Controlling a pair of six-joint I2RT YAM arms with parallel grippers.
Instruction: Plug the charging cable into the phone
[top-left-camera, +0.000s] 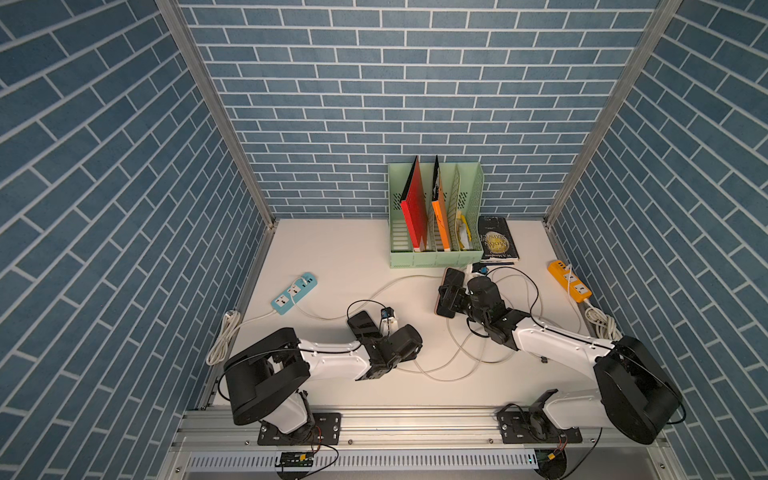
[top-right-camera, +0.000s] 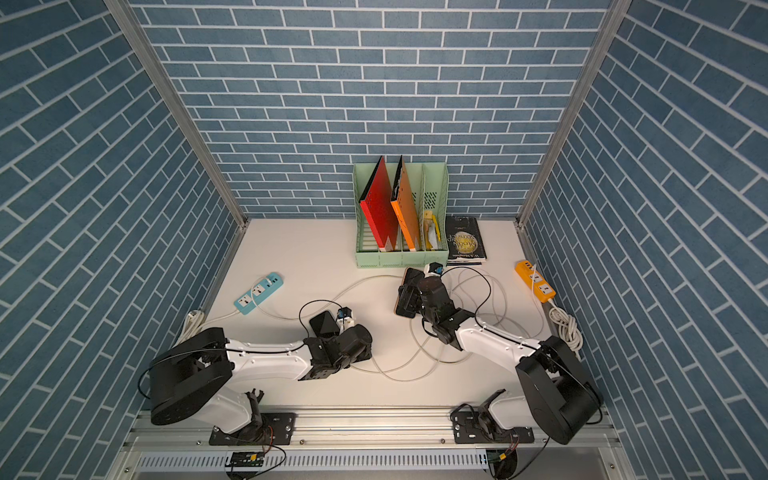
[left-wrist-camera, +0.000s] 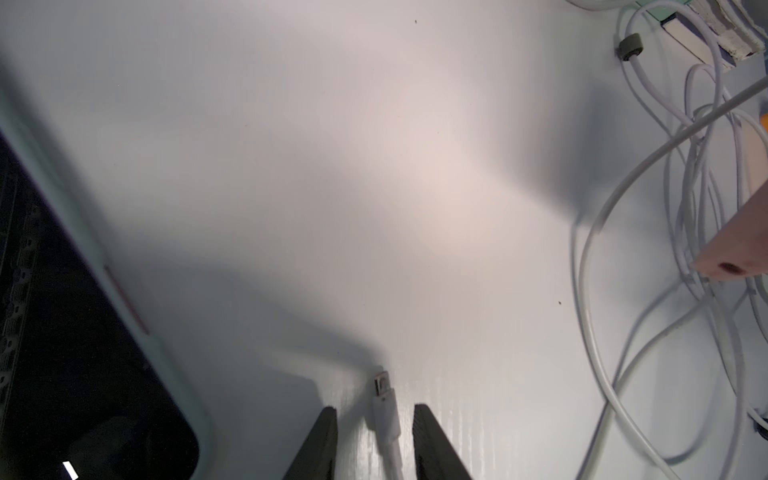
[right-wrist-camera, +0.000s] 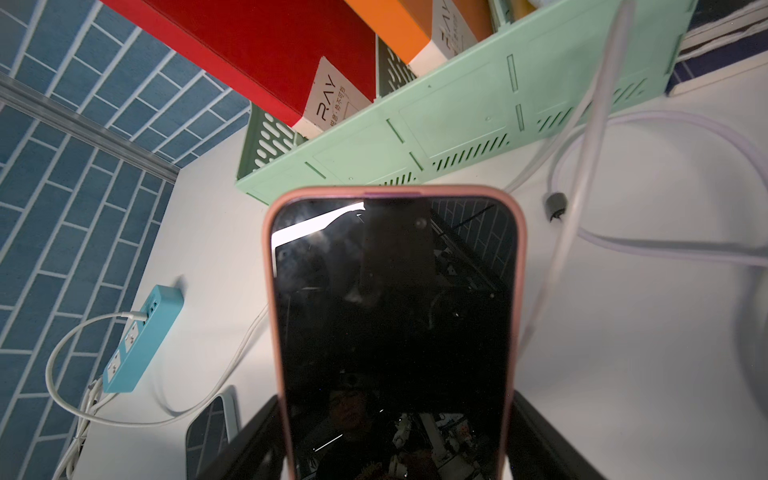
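Observation:
Between the fingers of my right gripper is a pink-framed phone (right-wrist-camera: 392, 320), its dark screen toward the camera. The fingers lie against its two long sides. In the left wrist view a corner of this pink phone (left-wrist-camera: 740, 244), with a small hole in its edge, shows at the right, seemingly raised off the table. My left gripper is open. The white charging cable's metal-tipped plug (left-wrist-camera: 385, 412) appears in the gap between its fingers, apparently untouched. A second phone, with a pale green frame (left-wrist-camera: 112, 276), lies flat to the left.
Loose white cables (left-wrist-camera: 588, 288) loop over the table's right part. A green file rack (top-left-camera: 436, 258) with folders stands at the back, beside a black book (top-left-camera: 496, 238). A blue power strip (top-left-camera: 293, 293) and an orange one (top-left-camera: 569, 281) lie at the sides.

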